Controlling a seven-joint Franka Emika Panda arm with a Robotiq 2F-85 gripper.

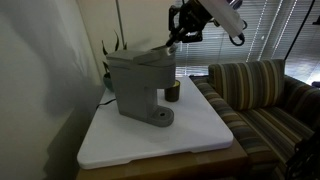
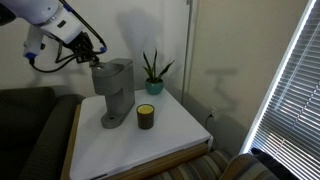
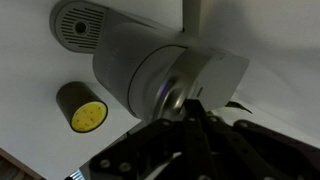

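A grey coffee maker (image 1: 139,85) stands upright on the white table (image 1: 100,146), its round drip base (image 3: 79,26) clear of any cup. My gripper (image 1: 171,42) points down at the top of the machine, by its lid edge, and looks to be touching or almost touching it. In the wrist view the fingertips (image 3: 192,108) are close together over the shiny rim of the machine's head (image 3: 172,85). The gripper is shut, and nothing shows between its fingers. Whether the lid is lifted is hard to tell.
A dark mug with a yellow inside (image 2: 146,116) stands on the table beside the machine. Behind is a potted plant (image 2: 154,74). A striped couch (image 1: 250,88) borders the table. The front of the tabletop is bare.
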